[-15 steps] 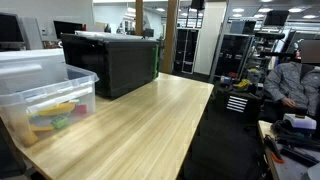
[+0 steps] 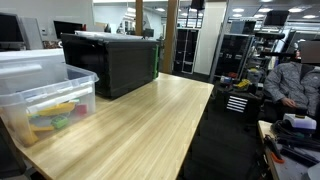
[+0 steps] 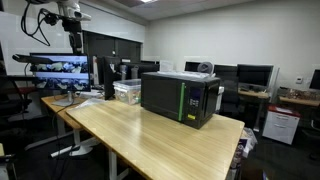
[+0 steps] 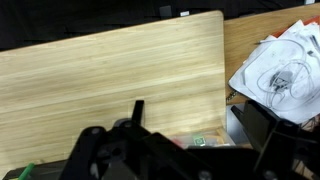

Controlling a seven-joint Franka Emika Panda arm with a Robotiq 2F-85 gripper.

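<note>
High above the wooden table [image 2: 135,125], my gripper is open, with bare tabletop showing between its fingers in the wrist view. The arm [image 3: 75,30] hangs at the upper left in exterior view 2, well clear of the table. A clear plastic box [image 2: 55,100] holding colourful items stands at the near left in exterior view 1. Beside it along the table edge is a black microwave [image 2: 110,62], its green-edged front visible in exterior view 2. Part of the box [image 4: 200,137] shows low in the wrist view.
Most of the tabletop is bare. White papers with a cable [image 4: 288,72] lie on an adjoining wooden surface in the wrist view. Monitors [image 3: 62,70] stand behind the table's far end, and some papers rest on top of the microwave.
</note>
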